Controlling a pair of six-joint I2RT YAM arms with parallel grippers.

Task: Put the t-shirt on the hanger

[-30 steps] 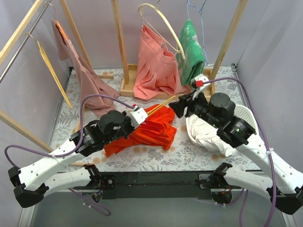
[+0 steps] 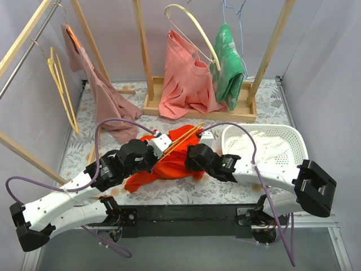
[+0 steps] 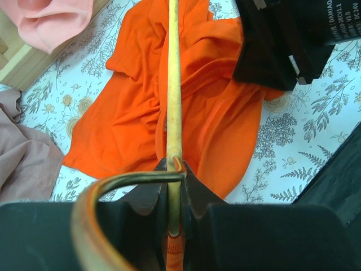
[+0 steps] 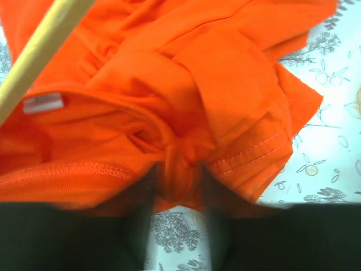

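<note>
The orange t-shirt lies crumpled on the table; its neckline with a white tag faces the right wrist camera. My left gripper is shut on a yellow hanger, whose bar extends above the shirt. Low over the shirt's right side, my right gripper has its fingers parted, a fold of orange fabric between or just beyond the blurred tips. Whether they touch the cloth cannot be told. In the top view the right fingertips are hidden by the arm.
A white basket holding white cloth stands at the right. Behind, pink and green garments hang above a wooden base. Another yellow hanger and a mauve garment hang at the left. Bare table shows in front of the shirt.
My right arm has come left and toward the front from beside the basket, down to the shirt's right side. The left arm and its hanger have barely moved. The hanging yellow hanger has turned.
</note>
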